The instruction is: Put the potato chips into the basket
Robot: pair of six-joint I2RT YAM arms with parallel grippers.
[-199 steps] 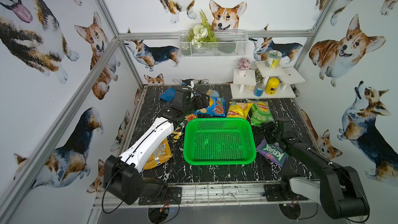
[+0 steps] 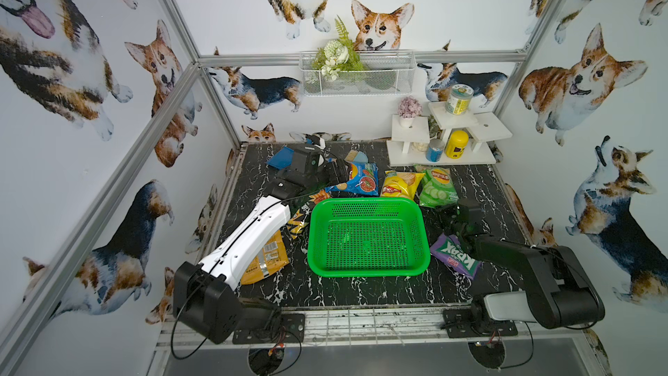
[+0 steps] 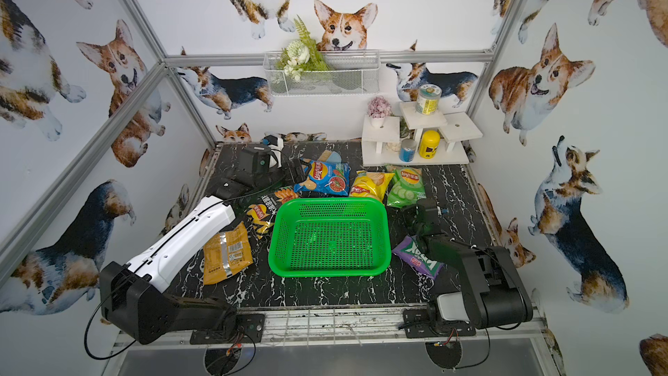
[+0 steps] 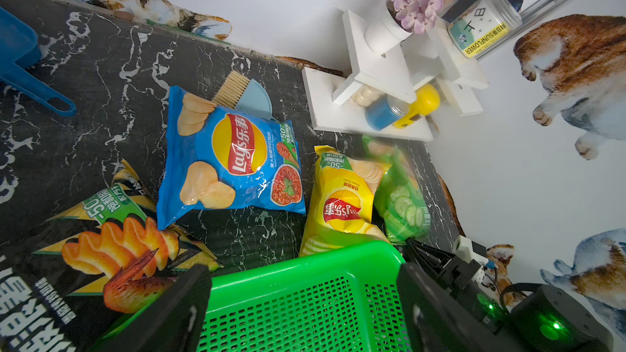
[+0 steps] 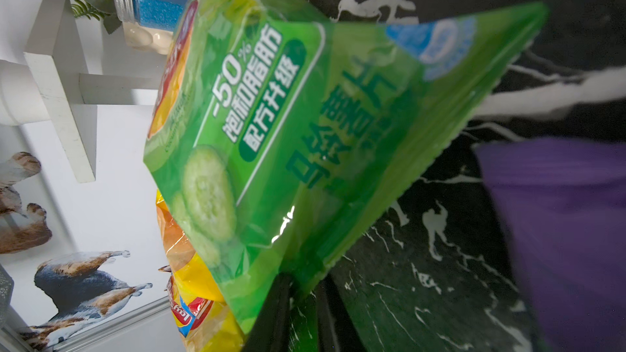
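Observation:
The green chip bag (image 5: pixel 274 137) looms large in the right wrist view, tilted. My right gripper has its narrowly spaced fingertips at the bag's lower corner; whether they grip it cannot be told. Beside it sit a yellow bag (image 4: pixel 342 205) and a blue Lay's bag (image 4: pixel 228 156). A dark bag (image 4: pixel 117 241) and an orange bag (image 3: pixel 228 254) lie left of the green basket (image 2: pixel 368 271), which is empty. A purple bag (image 2: pixel 455 256) rests at its right. Over the basket's far left side, my left gripper stands open, nothing between its fingers.
A white shelf (image 2: pixel 445 158) with jars and a flower pot stands at the back right. Behind the blue bag lies a small brush (image 4: pixel 232 88); a blue dustpan (image 4: pixel 16 52) is at the back left. Bare tabletop shows at the far right.
My right arm's elbow has risen and swung slightly inward, and its gripper has edged toward the green bag. The bag's near end has shifted a little. My left arm stays put.

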